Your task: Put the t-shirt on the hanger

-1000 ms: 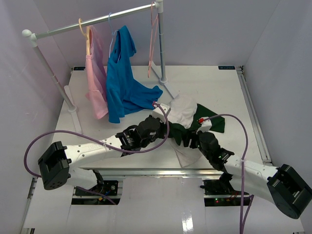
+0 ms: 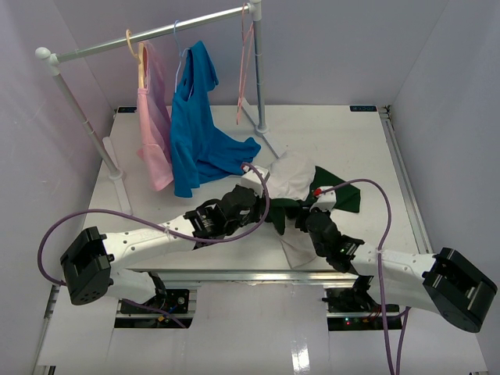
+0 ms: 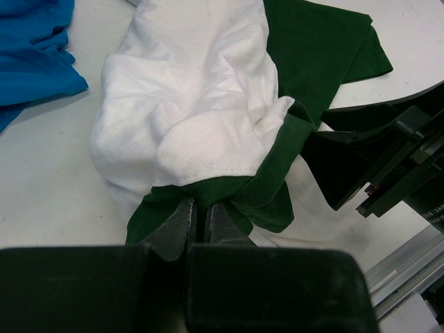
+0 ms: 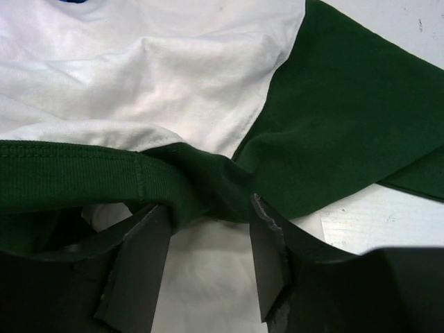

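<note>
A white t-shirt with green sleeves [image 2: 291,173] lies bunched on the white table. My left gripper is shut on its green collar, as the left wrist view shows. My right gripper is open at the green band just to the right, its fingers apart around part of the fabric. Pink hangers [image 2: 242,70] hang empty at the rail's right end.
A drying rack rail [image 2: 156,33] stands at the back left, holding a pink garment [image 2: 154,117] and a blue garment [image 2: 200,141], whose lower part rests on the table. The table's right side [image 2: 375,148] is mostly clear.
My right gripper has shifted slightly left and toward the back along the shirt's green fabric. My left arm stays almost still.
</note>
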